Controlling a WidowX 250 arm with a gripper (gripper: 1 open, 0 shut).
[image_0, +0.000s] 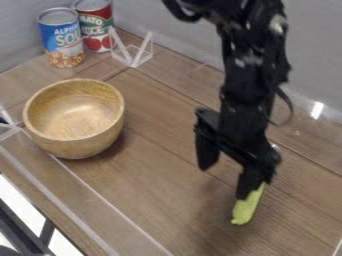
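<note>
My black gripper (234, 158) is low over the right half of the wooden table, open, its right finger hiding the upper end of a pale yellow-green elongated object (245, 212), with nothing between the fingers. Only the lower end of that object shows; the rest is hidden behind the gripper. Whether the fingers touch it I cannot tell.
A wooden bowl (74, 118) stands on the left. At the back left are two cans, a blue one (62, 40) and a red one (96, 25). The middle front of the table (147, 200) is bare. A pale wall runs along the back.
</note>
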